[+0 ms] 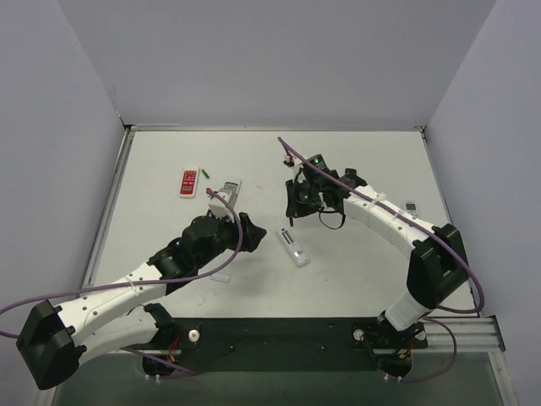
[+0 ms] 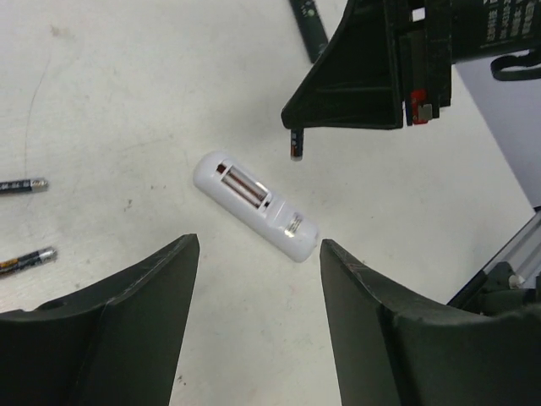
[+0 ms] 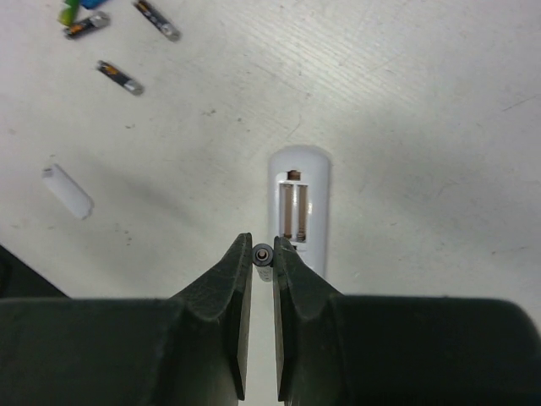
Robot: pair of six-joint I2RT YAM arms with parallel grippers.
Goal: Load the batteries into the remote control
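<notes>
A white remote control (image 2: 279, 222) lies face down on the table, its empty-looking battery compartment (image 3: 293, 211) uncovered. My right gripper is shut on a battery (image 2: 297, 144), which hangs upright above the table close to the remote's compartment end. Its upper part is hidden between the fingers. My left gripper stands open, left of the remote, with nothing between its fingers. Loose batteries (image 3: 120, 78) lie on the table to the left. A small white piece (image 3: 68, 191), probably the battery cover, rests apart from the remote.
A red calculator-like device (image 1: 188, 182) and a grey remote (image 1: 230, 188) lie at the back left. Another small device (image 1: 411, 208) sits near the right edge. Bare table surrounds the white remote's front side.
</notes>
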